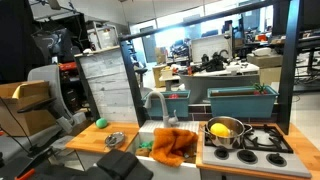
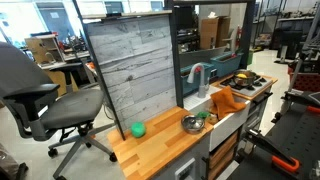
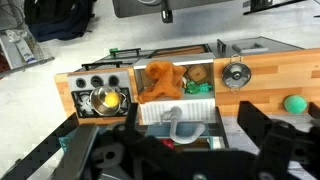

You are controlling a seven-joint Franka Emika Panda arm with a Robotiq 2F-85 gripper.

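Observation:
My gripper stands open at the bottom of the wrist view, its dark fingers wide apart and nothing held between them. It looks down over the toy kitchen counter. An orange cloth lies crumpled over the sink, also seen as the orange cloth in exterior view 1. A steel pot sits on the black stove with a yellow object inside. Farther along the wooden counter are a small silver pot and a green ball.
A faucet rises behind the sink, where green items and a round brown piece lie. Teal bins line the back shelf. Bare counter surrounds the green ball. An office chair stands beyond.

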